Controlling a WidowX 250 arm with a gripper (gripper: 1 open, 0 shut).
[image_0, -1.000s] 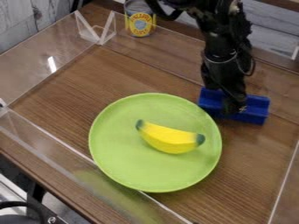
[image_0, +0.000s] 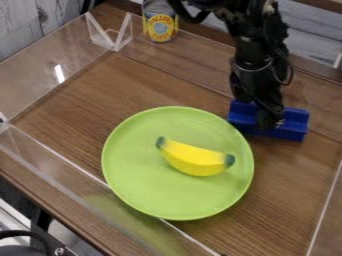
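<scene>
The black gripper (image_0: 259, 105) reaches down from the top over a blue tray (image_0: 287, 126) at the right, its fingers low in or over it; their exact spread is hard to see against the dark body. A yellow banana (image_0: 195, 158) lies on a green plate (image_0: 154, 190) left of and in front of the tray.
A yellow-labelled can (image_0: 160, 29) stands at the back left. Clear plastic edges run along the table's left and front. The wooden table left of the plate and behind it is clear.
</scene>
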